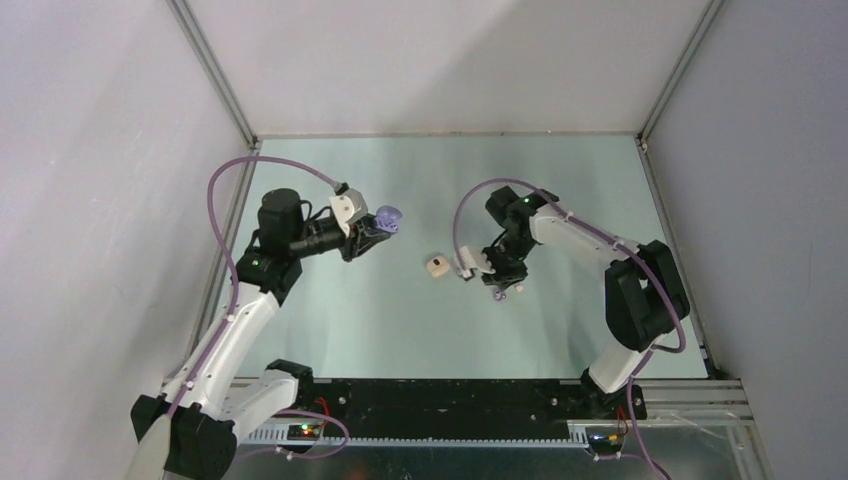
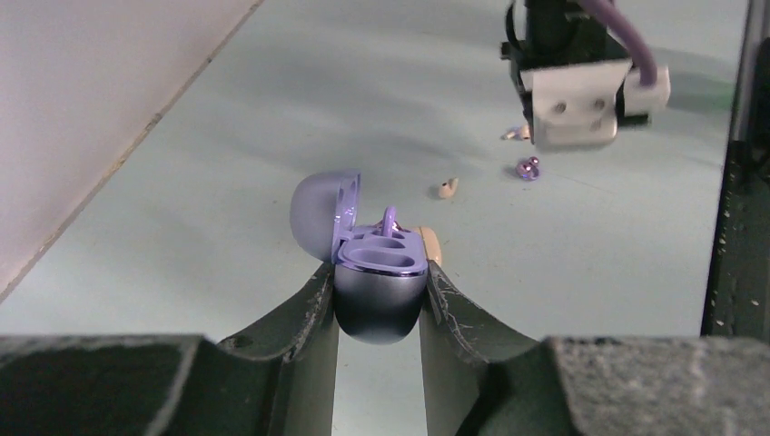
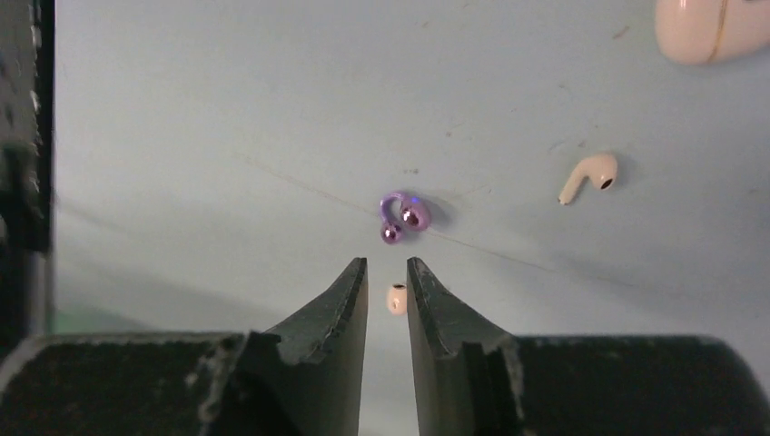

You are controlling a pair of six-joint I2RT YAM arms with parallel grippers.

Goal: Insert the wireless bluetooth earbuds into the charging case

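The purple charging case [image 1: 387, 220] [image 2: 380, 300] is held in my left gripper, lid up and open, with a small purple piece rising from it. My right gripper hangs open above the table, fingertips apart. In the right wrist view a shiny purple earbud piece [image 3: 414, 214] lies ahead of the fingertips, a small beige piece [image 3: 397, 300] shows between them from above, and a beige earbud [image 3: 595, 173] lies to the right. The purple piece also shows in the left wrist view [image 2: 528, 169].
A beige case [image 1: 437, 267] sits mid-table, between the arms; it also appears at the top right of the right wrist view [image 3: 708, 27]. The table's back and left stretch [image 1: 400, 170] is clear. A dark rail runs along the front edge [image 1: 440, 400].
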